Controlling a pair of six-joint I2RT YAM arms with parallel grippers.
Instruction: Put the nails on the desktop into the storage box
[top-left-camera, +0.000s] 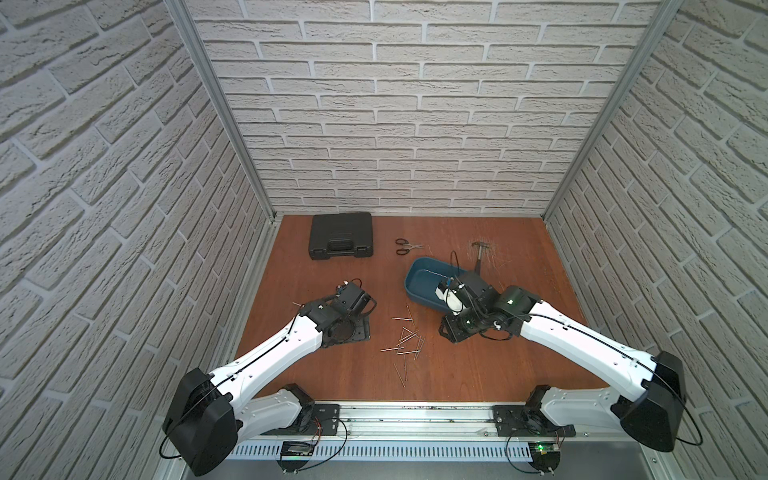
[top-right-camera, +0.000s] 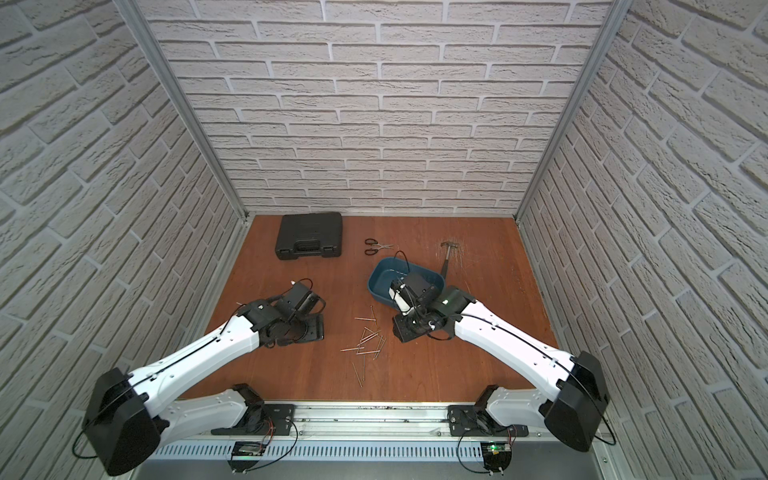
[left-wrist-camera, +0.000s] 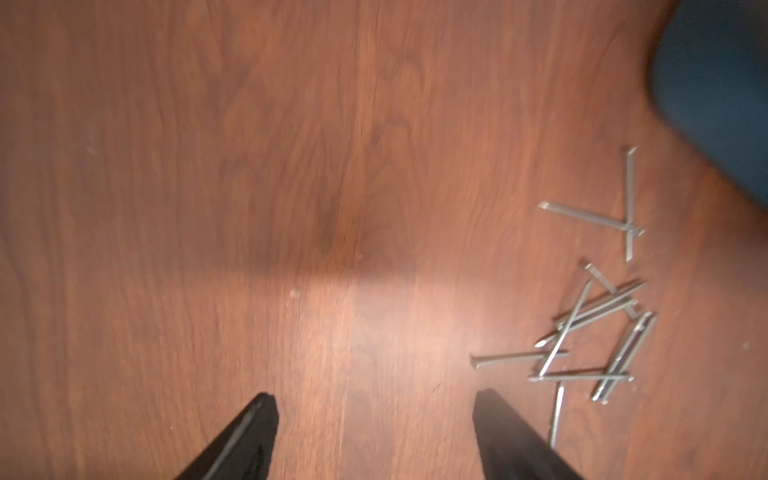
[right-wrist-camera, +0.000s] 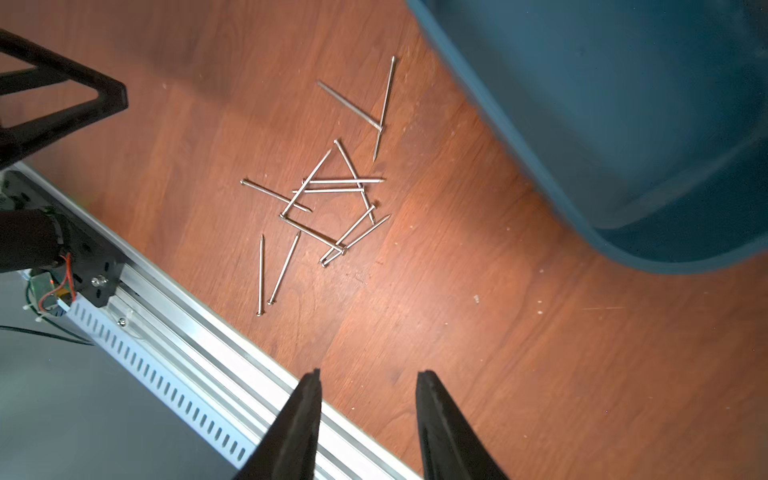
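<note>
Several silver nails (top-left-camera: 408, 340) lie loosely heaped at the middle front of the desk. The right wrist view shows the nails (right-wrist-camera: 332, 188) crossing one another, with a pair of nails a little apart at the front. Behind them on the right is the blue storage box (right-wrist-camera: 520, 152), its visible inside bare. My left gripper is open above bare wood, to the left of the nails (left-wrist-camera: 592, 320). My right gripper is open and empty, right of the heap and in front of the storage box (top-right-camera: 384, 276), partly covering it from above.
At the back left rests a black case (top-left-camera: 341, 234), with scissors (top-left-camera: 406, 246) beside it. A hammer (top-left-camera: 480, 254) lies behind the box on the right. The metal rail (right-wrist-camera: 192, 320) borders the desk's front. Open wood separates the case from the nails.
</note>
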